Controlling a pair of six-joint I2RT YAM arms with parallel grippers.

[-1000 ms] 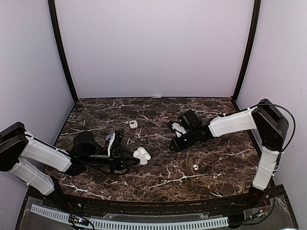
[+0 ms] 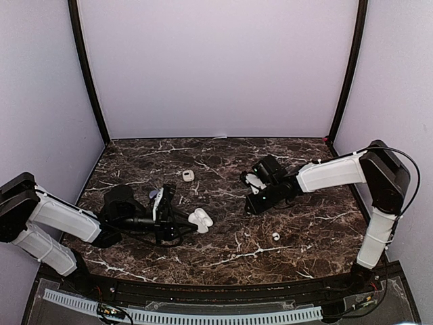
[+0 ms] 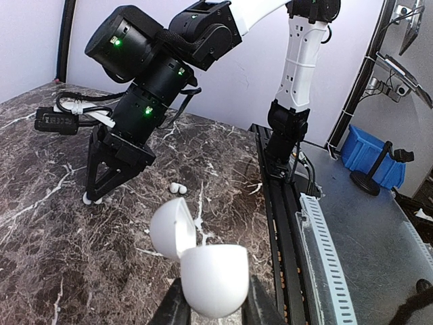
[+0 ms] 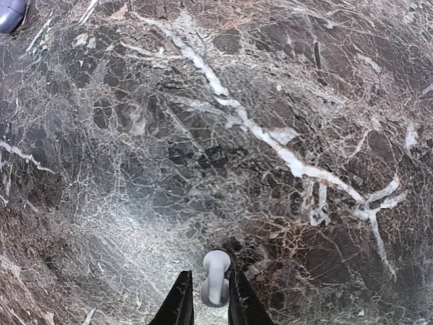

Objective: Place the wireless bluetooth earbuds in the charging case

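The white charging case (image 3: pixel 215 281) is held by my left gripper, which is shut on its base. Its lid (image 3: pixel 170 227) stands open. In the top view the case (image 2: pixel 200 220) is raised at left of centre. A white earbud (image 4: pixel 216 271) lies on the table in the right wrist view, between the parted fingertips of my right gripper, nearer the right finger. From above, this gripper (image 2: pixel 250 208) reaches low and hides that earbud. A second white earbud (image 2: pixel 276 236) rests nearer the front edge, apart from both grippers.
A small white box (image 2: pixel 189 175) sits farther back on the dark marble table (image 2: pixel 223 156). Beside the left arm is a purple object (image 2: pixel 153 193), partly hidden. Bare tabletop separates the two grippers, and the back of the table is mostly clear.
My right gripper has shifted slightly to the right over the last second. The left arm, the case and the second earbud have stayed put.
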